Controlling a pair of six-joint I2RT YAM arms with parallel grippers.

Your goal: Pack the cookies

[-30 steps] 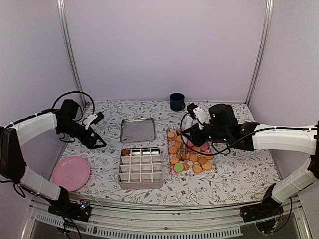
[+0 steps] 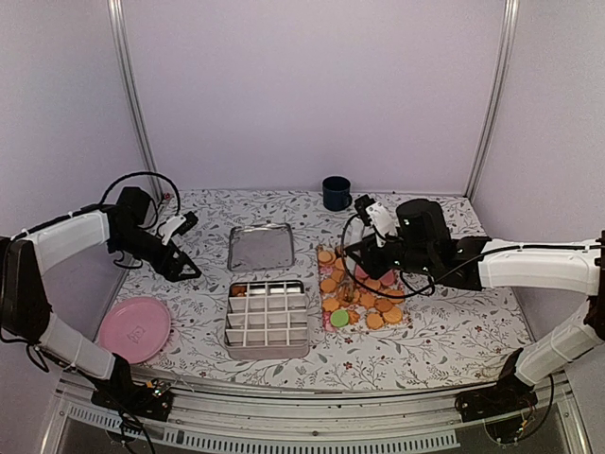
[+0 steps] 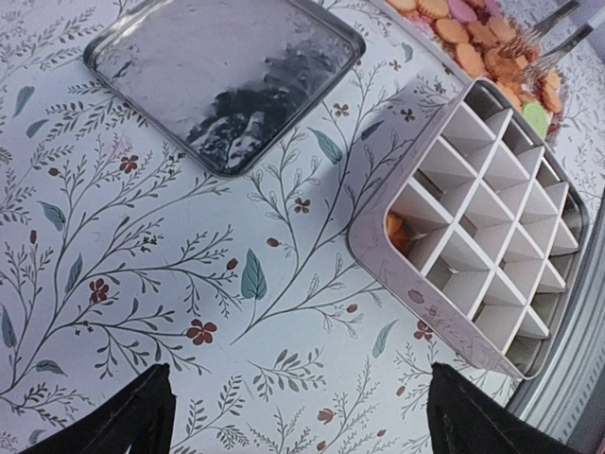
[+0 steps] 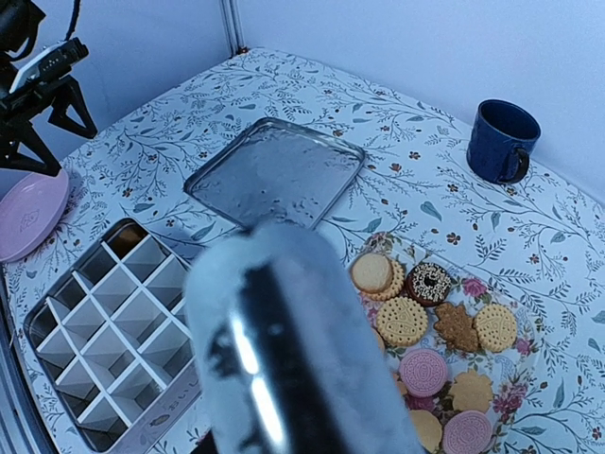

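Observation:
The white divided box (image 2: 268, 352) stands mid-table, with a brown cookie (image 3: 398, 231) visible in a back-left compartment. Assorted cookies (image 2: 383, 305) cover a floral sheet to its right. My right gripper (image 2: 357, 252) is shut on metal tongs (image 4: 274, 331), whose body blurs across the right wrist view and hides the fingers. In the left wrist view the pronged tong tips (image 3: 542, 70) reach down among orange-brown cookies; whether one is pinched between them I cannot tell. Far off to the left, my left gripper (image 2: 197, 248) is open and empty above the table.
A bare metal tray (image 2: 262, 248) lies behind the box. A pink plate (image 2: 135, 329) is at the front left, and a dark blue mug (image 2: 336, 193) stands at the back. Clear tablecloth separates the plate from the box.
The tong tips have shifted slightly over the cookies, with the right arm otherwise almost still. The left arm and the box stay where they were.

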